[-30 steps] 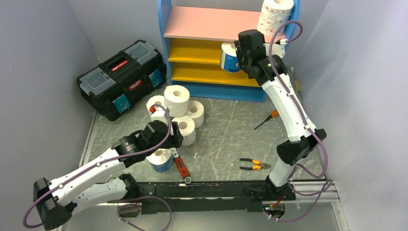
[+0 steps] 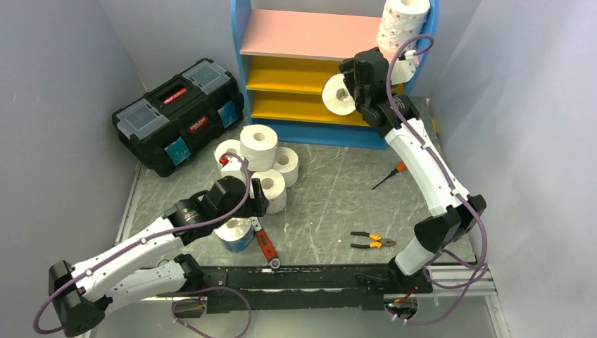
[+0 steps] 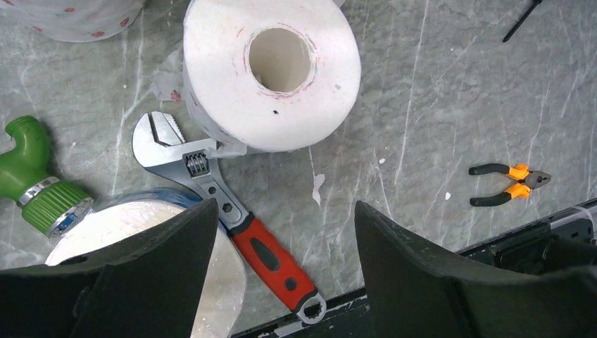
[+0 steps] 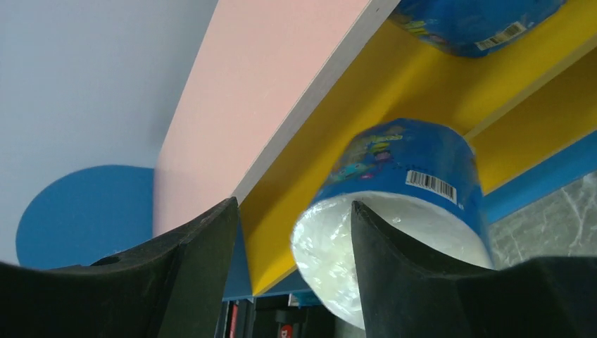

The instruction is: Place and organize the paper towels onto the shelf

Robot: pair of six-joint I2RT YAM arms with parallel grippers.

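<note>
A blue-wrapped paper roll [image 4: 415,158] lies tipped and blurred at the yellow middle shelf [image 4: 338,105], its white end turned outward. In the top view that white end [image 2: 339,98] faces the camera beside my right gripper. The right fingers stand apart; one overlaps the roll, but no grip shows. Another blue roll [image 4: 486,28] sits deeper in the shelf. A patterned roll stack [image 2: 403,24] stands on the pink top board [image 2: 310,32]. Low over the table, my left gripper is open and empty, close to a white roll [image 3: 211,98] and a wrapped roll [image 3: 155,282].
Several white rolls [image 2: 258,144] cluster left of centre. A red-handled wrench [image 3: 267,257], pliers [image 2: 373,240] and a screwdriver [image 2: 388,176] lie on the table. A black toolbox [image 2: 179,113] stands at the left. Centre-right tabletop is mostly bare.
The blue roll at the shelf has tipped; its white end, not its blue side, now faces the top camera. My right gripper has shifted slightly. The left arm has not moved.
</note>
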